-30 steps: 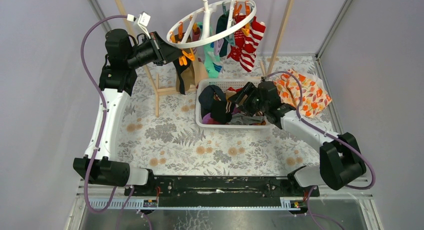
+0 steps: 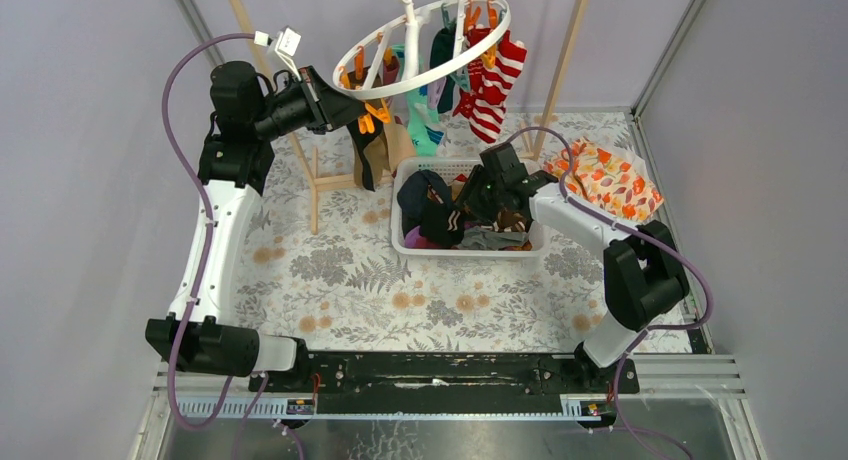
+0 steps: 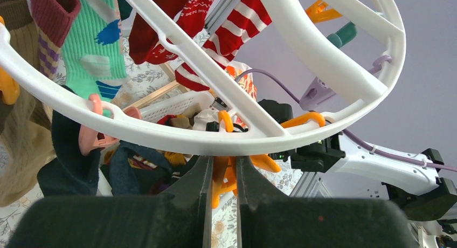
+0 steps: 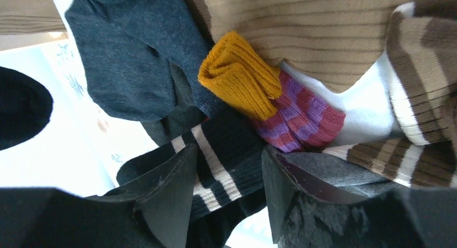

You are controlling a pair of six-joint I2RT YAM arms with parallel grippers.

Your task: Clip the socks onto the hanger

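Note:
The white ring hanger carries clips, with socks hanging from several: red-striped, green, dark and brown. My left gripper is shut on an orange clip at the hanger's near rim. Below, a white basket holds loose socks. My right gripper is down over it, fingers part open above a black sock with pale stripes; a yellow and purple sock lies just beyond. Whether the fingers touch the black sock I cannot tell.
A wooden stand frames the hanger at the back. An orange floral bag lies right of the basket. The table is clear in front of the basket.
My right arm has swung inward and to the left, bringing its gripper further over the socks in the basket. The left arm and gripper have stayed in place.

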